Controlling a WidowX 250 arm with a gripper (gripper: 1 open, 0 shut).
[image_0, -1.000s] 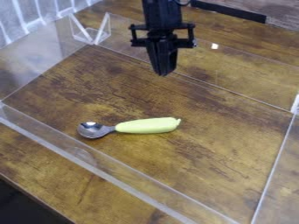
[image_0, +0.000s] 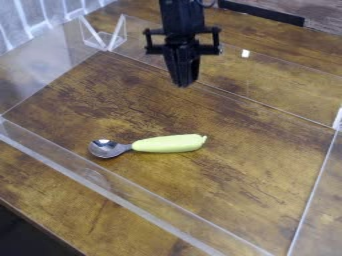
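Note:
A black gripper (image_0: 183, 74) hangs at the top middle of the camera view, shut, above the back of a clear-walled wooden work area. A spoon with a metal bowl (image_0: 106, 148) and a thick pale yellow-green handle (image_0: 168, 143) lies on the wood in front of it, lower and nearer the camera, apart from the gripper.
Clear plastic panels (image_0: 315, 196) border the wooden surface (image_0: 241, 160) on several sides. A clear plastic bracket (image_0: 104, 35) stands at the back left. The right of the surface is clear.
The gripper now sits close to where it was a second ago. The spoon has not moved.

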